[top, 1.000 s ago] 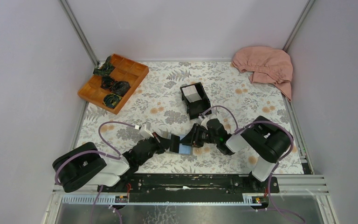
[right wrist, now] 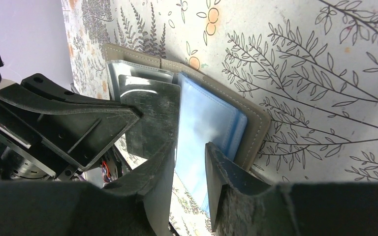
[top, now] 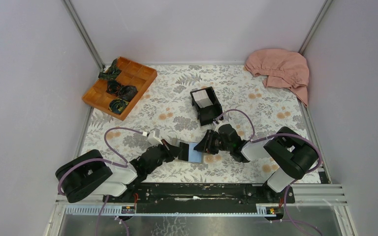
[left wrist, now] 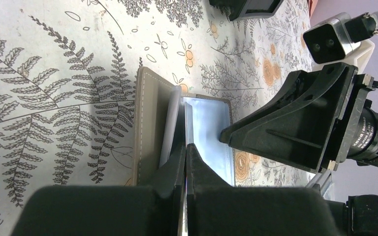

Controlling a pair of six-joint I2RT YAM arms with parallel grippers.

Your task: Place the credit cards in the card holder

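Observation:
The card holder (top: 195,156) lies spread open on the table between both grippers, its tan cover (left wrist: 149,120) and pale blue page (right wrist: 206,115) showing. A dark, glossy page (right wrist: 153,110) stands raised from it. My left gripper is shut at this page; the thin sheet runs down into the line between its fingers, one finger (right wrist: 128,118) lying across the page's face. Over the blue page, my right gripper has its fingers apart, with nothing visibly held between them. White card-like pieces (top: 202,98) sit in the black box (top: 208,116) behind the holder.
An orange divided tray (top: 139,73) with dark bundled cables stands at the back left. Pink cloth (top: 278,69) is heaped at the back right corner. The patterned tabletop is clear around the holder, and both arms are close together over it.
The right arm has shifted slightly to the right, its elbow lower in the view, and more of the blue page shows. My left gripper stays nearly still at the dark page.

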